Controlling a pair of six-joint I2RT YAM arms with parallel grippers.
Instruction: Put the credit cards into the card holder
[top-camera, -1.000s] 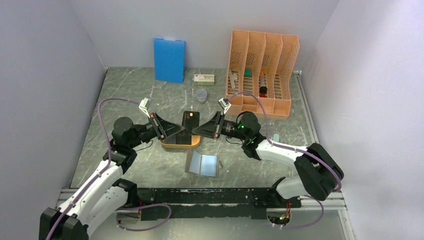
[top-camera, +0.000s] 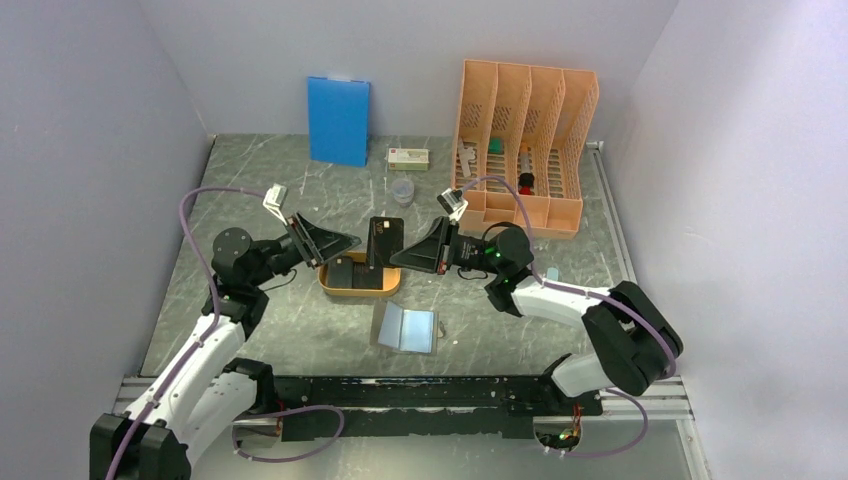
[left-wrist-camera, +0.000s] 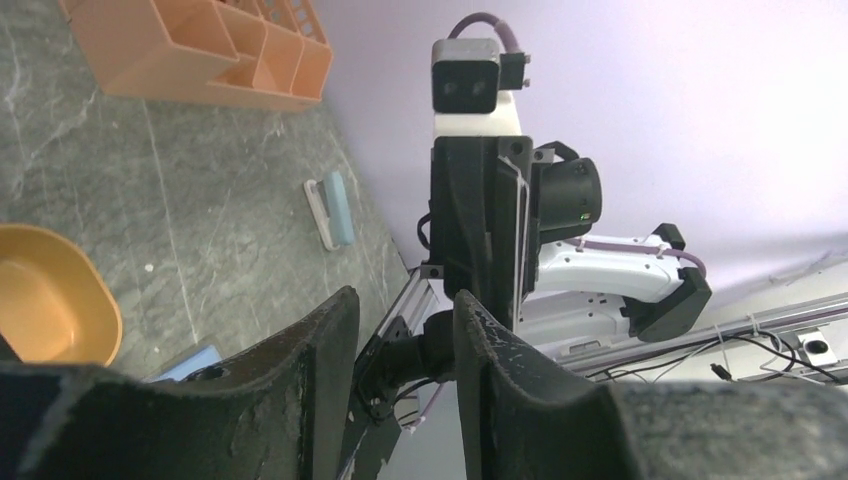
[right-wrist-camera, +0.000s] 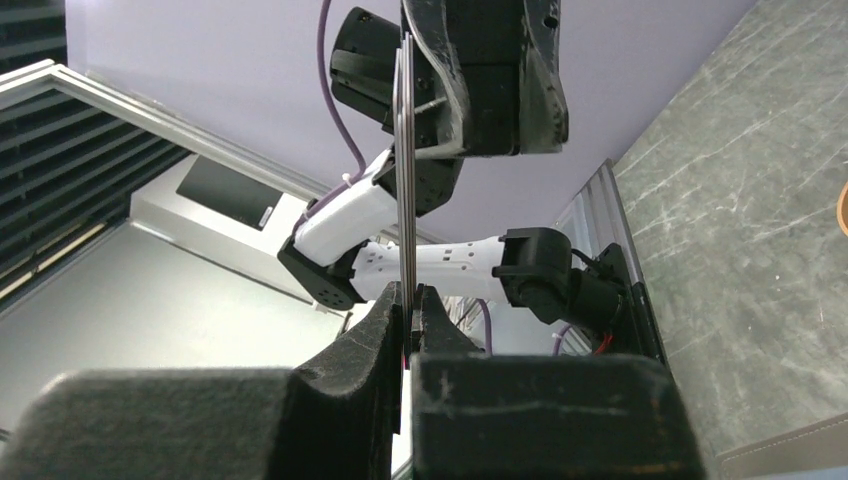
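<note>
Black cards stand upright between the two arms, with my right gripper (top-camera: 393, 260) shut on their lower part. The right wrist view shows the cards (right-wrist-camera: 405, 180) edge-on, as closely spaced thin lines. My left gripper (top-camera: 358, 241) is a short way left of the cards, its fingers (left-wrist-camera: 338, 345) apart and the gap between them empty. The card holder (top-camera: 405, 328), a small open wallet with pale blue inside, lies on the table in front. More black cards (top-camera: 362, 275) lie in the orange bowl (top-camera: 360, 292).
An orange divided rack (top-camera: 525, 140) stands at the back right. A blue panel (top-camera: 338, 122), a small box (top-camera: 408, 160) and a clear cup (top-camera: 402, 192) are at the back. The table is bare on both sides of the card holder.
My left gripper was at the cards and has drawn back up and left, away from them. My right gripper has moved slightly with the cards.
</note>
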